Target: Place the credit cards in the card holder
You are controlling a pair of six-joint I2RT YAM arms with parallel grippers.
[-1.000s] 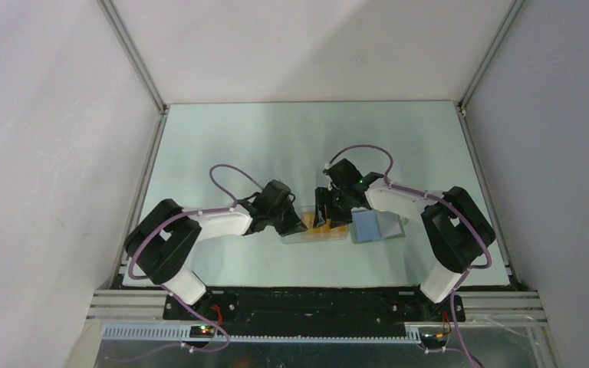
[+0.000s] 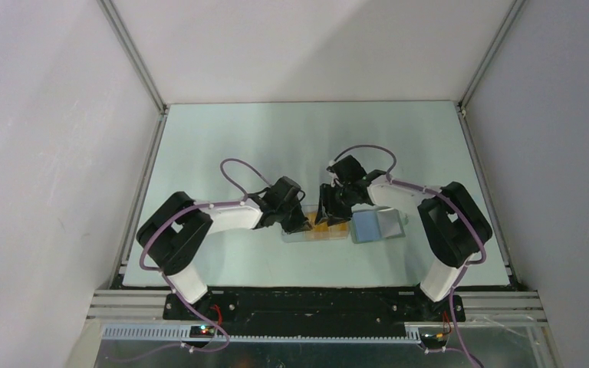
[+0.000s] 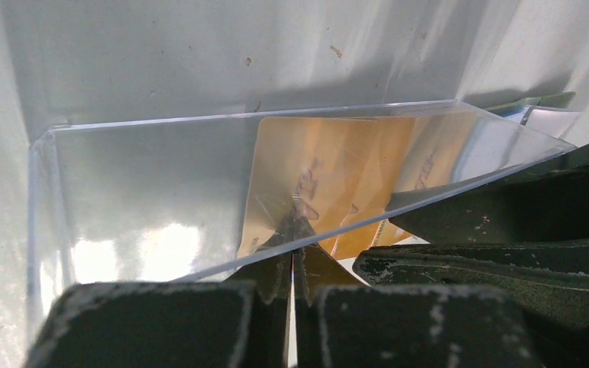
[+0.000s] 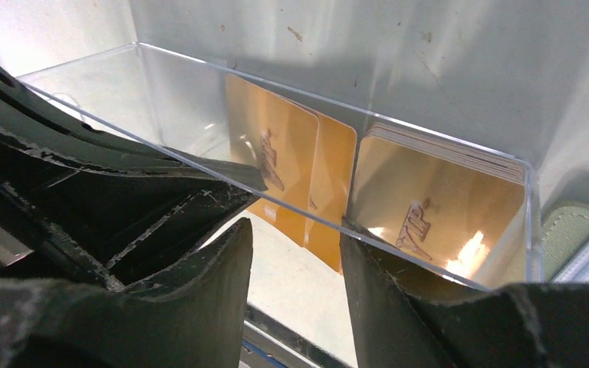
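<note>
A clear plastic box (image 4: 531,222) lies in the table's middle, holding gold cards (image 4: 437,199); some lean in the centre, others form a stack at the right end in the right wrist view. My left gripper (image 2: 304,224) is shut at the box's near side by the leaning cards, nothing visible between its fingers. My right gripper (image 2: 327,213) is part open over the box's near rim, with cards visible behind the gap between its fingers.
Beside the box on the right, a pale green-edged object with blue and white panels (image 2: 366,225) lies flat. The back and front of the white table (image 2: 294,130) are clear.
My left arm has shifted to the right along the box. My right gripper has moved slightly, a little to the right and up in the top view.
</note>
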